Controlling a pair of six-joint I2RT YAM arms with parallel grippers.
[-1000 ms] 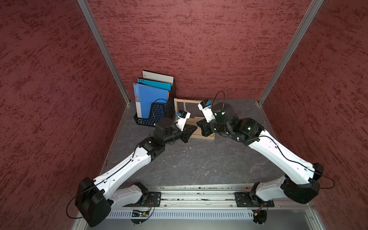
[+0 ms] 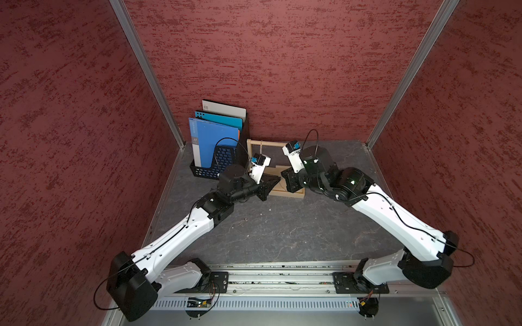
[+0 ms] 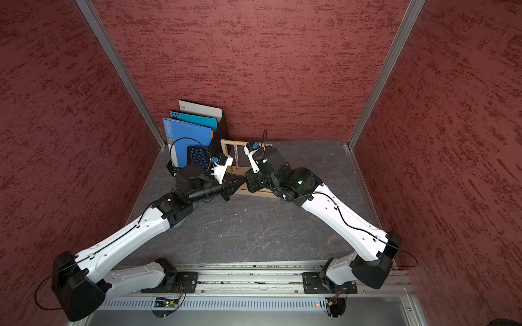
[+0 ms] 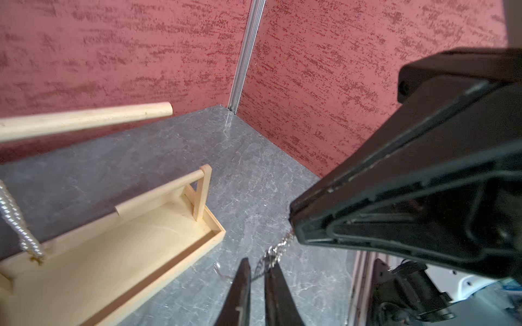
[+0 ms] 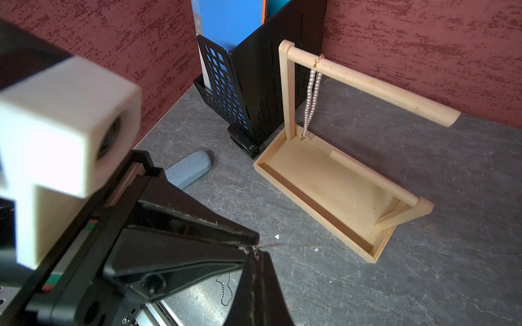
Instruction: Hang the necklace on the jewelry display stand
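A thin silvery chain (image 4: pixel 275 251), the necklace by its look, runs blurred from my right gripper to between my left fingertips. My right gripper is shut on it. At the bottom of the left wrist view, my left gripper stands narrowly open, its fingertips around the chain but slightly apart. In the right wrist view, the left gripper almost meets the right one. Behind them stands the wooden display stand (image 5: pixel 375 93), with a pearl strand (image 5: pixel 310 100) hanging from its bar. The held chain's lower part is not clearly traceable.
A black file holder (image 5: pixel 255 70) with blue folders stands left of the stand, a black stapler (image 5: pixel 243 141) beside it. A grey-blue object (image 5: pixel 188 168) lies nearer. A dark beaded loop (image 5: pixel 224 290) shows lower down. The table right of the stand is clear.
My left gripper has shifted very slightly within the top left view and its fingers look a little further apart than one second ago. The right arm and the stand look nearly unchanged.
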